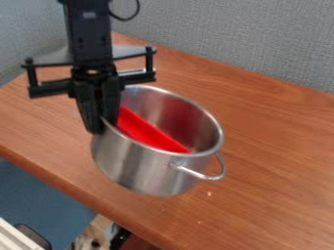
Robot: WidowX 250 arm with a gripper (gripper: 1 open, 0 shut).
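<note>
A steel pot (pixel 136 168) with a red object (pixel 150 131) inside hangs tilted from my gripper, raised above the wooden table near its front left edge. My black gripper (pixel 101 122) reaches down at the pot's left rim, shut, its tips at the wall. The rim is between the fingers. The pot's near side handle points toward the right front.
The bare wooden table (pixel 268 176) is clear to the right and behind. A grey wall (pixel 248 39) stands at the back. Beyond the table's left front edge lie a blue floor (pixel 39 195) and some clutter at the bottom.
</note>
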